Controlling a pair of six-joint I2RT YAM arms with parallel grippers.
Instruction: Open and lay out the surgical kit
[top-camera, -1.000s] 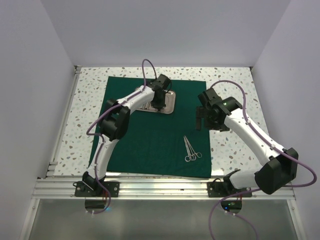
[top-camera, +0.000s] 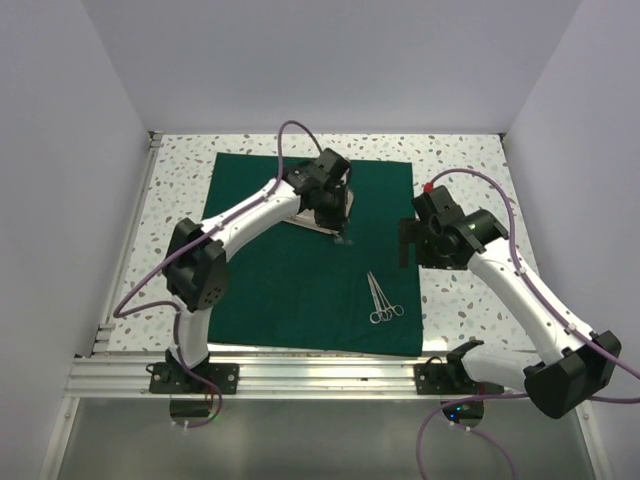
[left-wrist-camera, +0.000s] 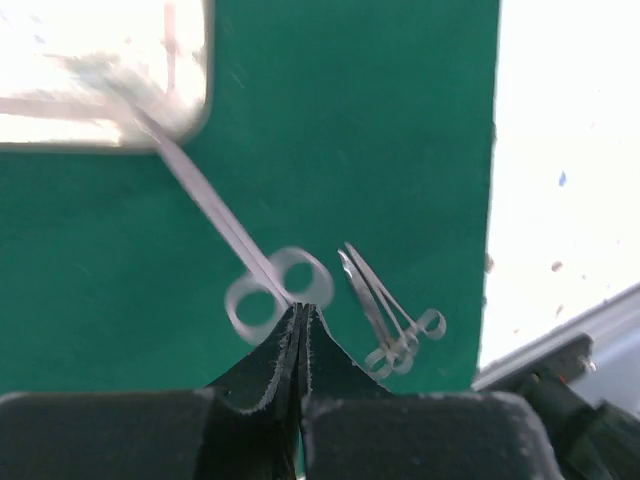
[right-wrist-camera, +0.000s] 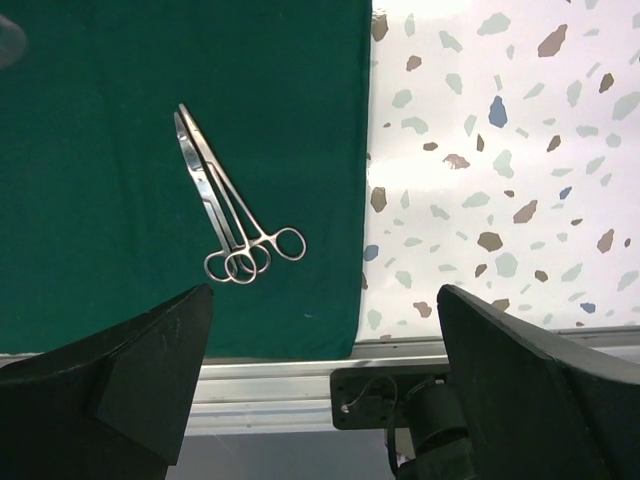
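Observation:
A silver ring-handled instrument (left-wrist-camera: 218, 212) slants from over the tray to my left gripper. My left gripper is shut at its handle end, the finger rings beside the tips, and it looks larger than the instruments lying on the cloth. Partly hidden by the left arm, the pale tray (top-camera: 306, 217) sits at the back of the green cloth (top-camera: 290, 300). Two ring-handled instruments (right-wrist-camera: 215, 195) lie side by side near the cloth's front right. Open and empty, my right gripper hangs above the cloth's right edge.
Speckled tabletop (top-camera: 465, 310) lies bare to the right of the cloth. Metal rails (top-camera: 320, 370) run along the front edge. The cloth's middle and front left are clear.
My left gripper has moved forward and right from the tray, with instrument rings now showing under it. The right arm has shifted slightly to the right. The two instruments on the cloth have not moved.

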